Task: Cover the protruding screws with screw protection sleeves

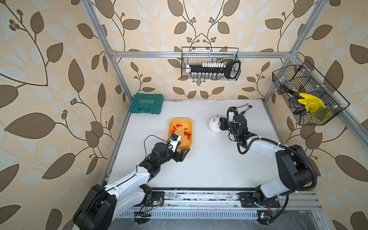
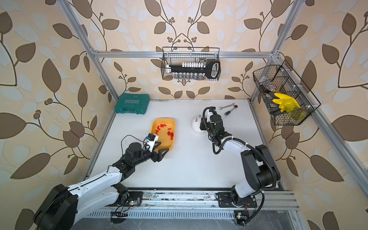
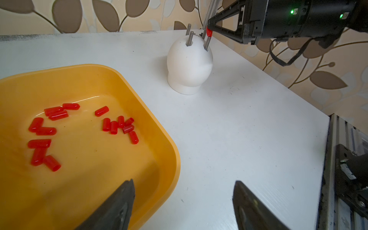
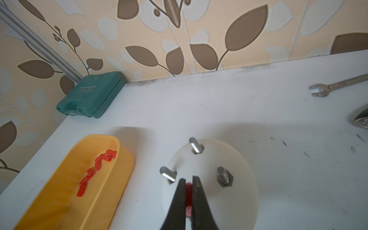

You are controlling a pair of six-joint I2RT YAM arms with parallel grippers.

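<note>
A white rounded fixture with several protruding metal screws stands right of the orange tray, which holds several red sleeves. My right gripper is shut on a red sleeve, which is at the top of one of the screws on the near side in the right wrist view. The other screws visible there are bare. My left gripper stands open over the tray's near right edge, with nothing between its fingers.
A green case lies at the back left. Wrenches lie at the back right. Wire baskets hang on the back and right walls. The front middle of the table is clear.
</note>
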